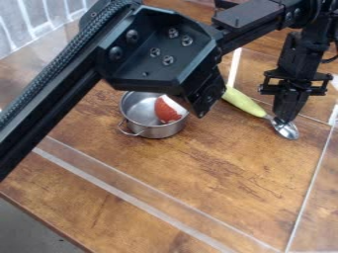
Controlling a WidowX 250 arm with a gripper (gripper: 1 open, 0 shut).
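My black gripper [288, 107] is at the upper right, pointing down just above a spoon [284, 128] with a yellow-green handle [243, 102]. The spoon lies on the wooden table, its metal bowl toward the lower right. The fingertips are dark and small; whether anything is between them is hard to see. Left of the spoon is a small metal pot [138, 123] holding a red and white object [169, 109], partly hidden by the arm.
The arm's large black links cross the upper left. Bare wooden table [172, 188] fills the lower middle, with clear strips along it. A white rack [30, 20] stands at the top left.
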